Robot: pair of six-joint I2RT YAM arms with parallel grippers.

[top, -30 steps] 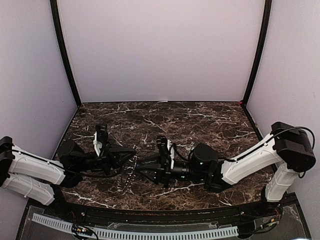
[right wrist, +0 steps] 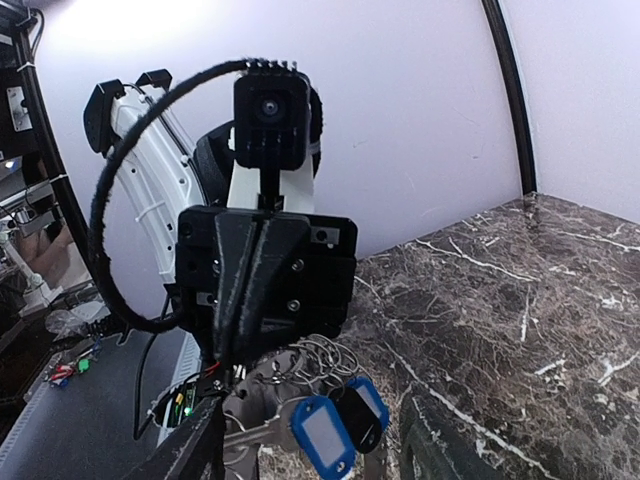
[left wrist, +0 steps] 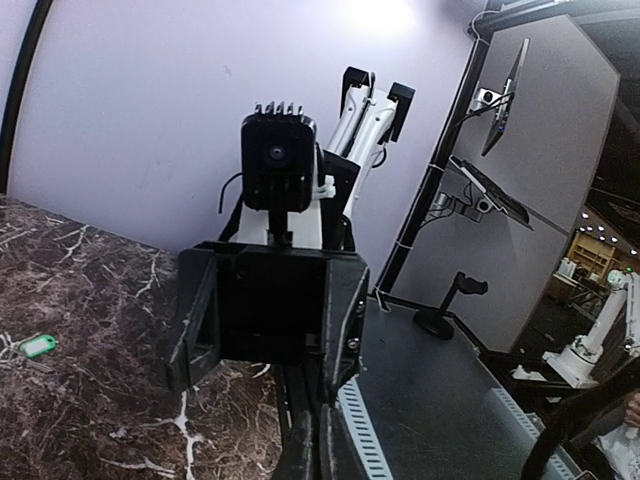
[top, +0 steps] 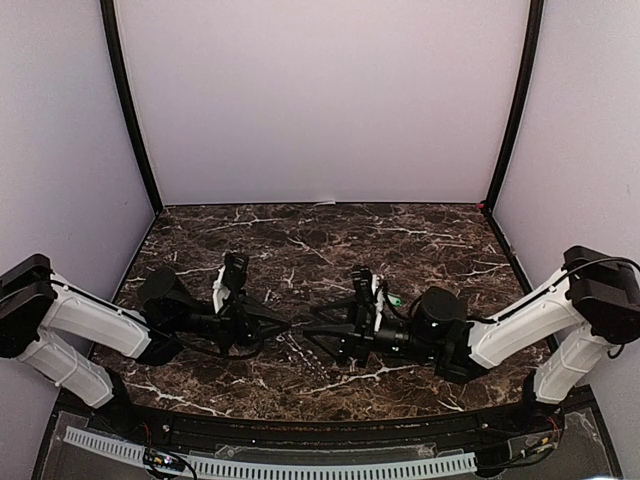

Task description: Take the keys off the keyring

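Observation:
In the right wrist view a bundle of silver rings [right wrist: 325, 355] hangs by the tips of my left gripper [top: 288, 325], which is shut, apparently on the keyring. Blue key tags [right wrist: 322, 438], a black key head [right wrist: 356, 418] and metal keys [right wrist: 255, 435] dangle from it. My right gripper [top: 309, 322] faces the left one across a small gap. Its fingers are open, with one finger [right wrist: 195, 455] on each side of the bundle in that view; no grip on it shows. The left wrist view shows the left fingers [left wrist: 322, 450] together; the bundle is not visible there.
A green-tagged key [left wrist: 38, 346] lies on the dark marbled table [top: 330, 230], beyond the right gripper in the top view. The back half of the table is clear. A white slotted rail [top: 330, 468] runs along the front.
Both grippers have moved right in the top view. The hanging bundle has shifted right too and swung about below the left gripper. The right gripper's fingers now stand wider.

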